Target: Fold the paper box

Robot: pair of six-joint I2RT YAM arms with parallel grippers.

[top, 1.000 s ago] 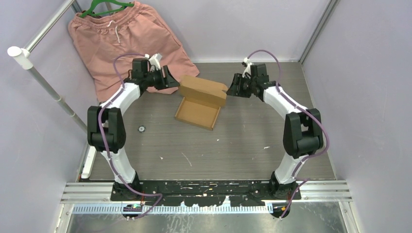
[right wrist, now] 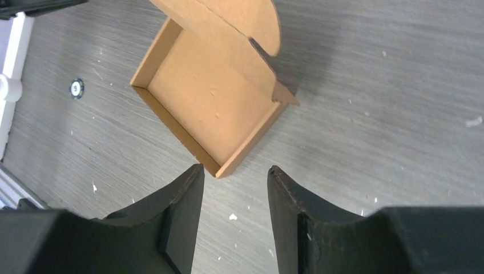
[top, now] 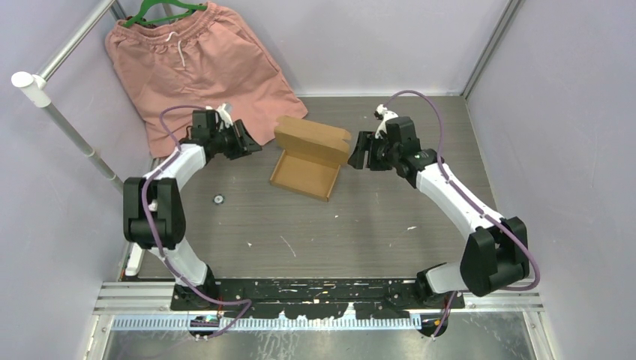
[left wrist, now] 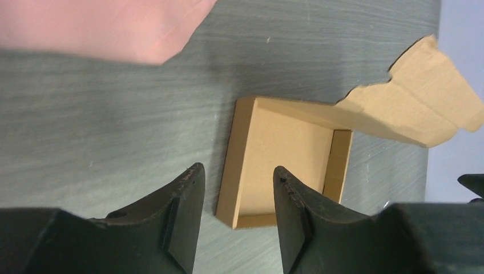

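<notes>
An open cardboard box (top: 303, 174) lies on the table, its lid (top: 312, 136) raised and tilted along the back side with flaps at the ends. The box tray (left wrist: 288, 165) and lid (left wrist: 411, 97) show in the left wrist view, and the box floor (right wrist: 205, 103) in the right wrist view. My left gripper (top: 245, 144) is open, just left of the box and apart from it. My right gripper (top: 360, 154) is open, to the right of the lid and apart from it, with nothing between its fingers.
Pink shorts (top: 195, 67) on a green hanger lie at the back left. A small round object (top: 219, 199) sits left of the box. A white rail (top: 71, 131) runs along the left wall. The front and right of the table are clear.
Both arms have drawn back from the box, the left toward the front left and the right toward the front right. The box looks unchanged.
</notes>
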